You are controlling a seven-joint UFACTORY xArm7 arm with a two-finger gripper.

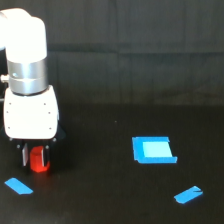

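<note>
A small red object (pixel 38 163) sits at the left of the dark table. My gripper (pixel 36 156) points straight down over it, its dark fingers on either side of the object's upper part. Too little detail shows to tell whether the fingers touch the object or stand slightly apart from it. The object's top is partly hidden by the gripper.
Blue tape frames a white square (pixel 157 149) on the right half of the table. Blue tape strips lie at front left (pixel 18 186) and front right (pixel 188 195). Between them the dark surface looks clear.
</note>
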